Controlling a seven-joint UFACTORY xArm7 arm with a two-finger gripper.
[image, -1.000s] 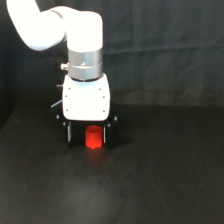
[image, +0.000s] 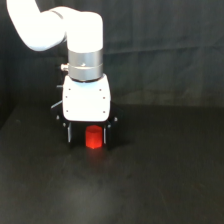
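A small red block (image: 94, 138) rests on the dark tabletop below the white arm. Directly over it, pointing down, is my gripper (image: 87, 133), open, with one finger to each side of the block in this view. A gap shows between the block and the finger (image: 69, 132) at image left. At image right the other finger appears close beside the block; I cannot tell whether it touches. The depth of the fingers relative to the block is also hard to judge, and the white gripper housing is above the block's top.
The black tabletop (image: 150, 175) is clear to the right and in front. A dark curtain (image: 160, 50) hangs behind it. No other objects show near the arm.
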